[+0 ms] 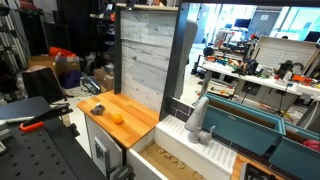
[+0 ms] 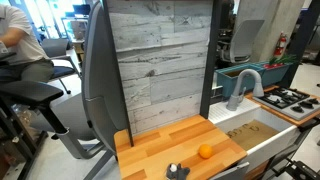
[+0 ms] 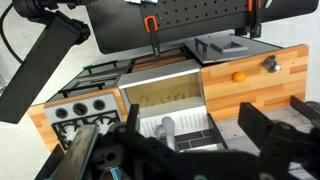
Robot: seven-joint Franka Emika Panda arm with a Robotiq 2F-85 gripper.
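Note:
My gripper appears at the bottom of the wrist view, with dark fingers (image 3: pixel 112 148) spread wide apart. Nothing shows between them but the toy kitchen further off. A small orange round object (image 2: pixel 205 151) lies on the wooden counter (image 2: pixel 150 151), also visible as an orange spot in the wrist view. Close to it on the same counter sits a small grey-and-white object (image 2: pixel 176 170), too small to identify. An open drawer (image 3: pixel 163 92) juts out from the kitchen front and looks largely empty.
A grey faucet (image 2: pixel 238 92) rises behind the drawer, beside the stove top (image 2: pixel 290 103). A white plank panel (image 1: pixel 143 55) and dark upright post (image 1: pixel 182 50) stand behind the counter. The black table (image 1: pixel 55 150) lies before the kitchen.

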